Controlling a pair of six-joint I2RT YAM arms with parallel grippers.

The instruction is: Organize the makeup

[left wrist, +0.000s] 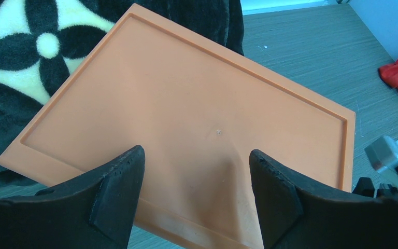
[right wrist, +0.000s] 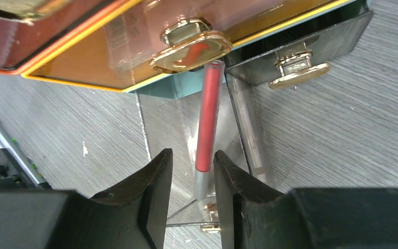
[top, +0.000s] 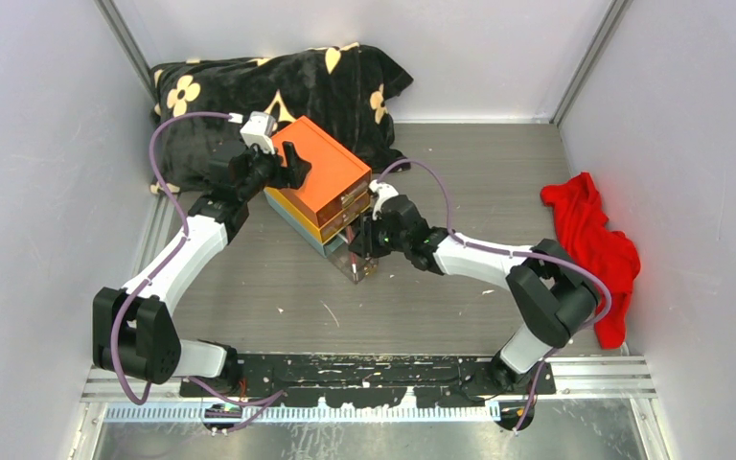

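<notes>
The drawer box has an orange top [top: 322,165] and stands angled left of the table's centre. Its lowest clear drawer [top: 345,262] is pulled out. Inside it lies a red tube with a grey end [right wrist: 208,120], seen lengthwise in the right wrist view. Just above that drawer is my right gripper, its fingers apart and the tube's lower end visible beyond the gap. Over the box top, my left gripper is open with nothing between its fingers. Gold handles [right wrist: 192,52] mark the upper drawers, which look shut.
A dark flowered blanket [top: 249,91] lies behind the box. On the far right is a red cloth [top: 586,251]. Small white scraps dot the floor, which is otherwise clear in front and to the right.
</notes>
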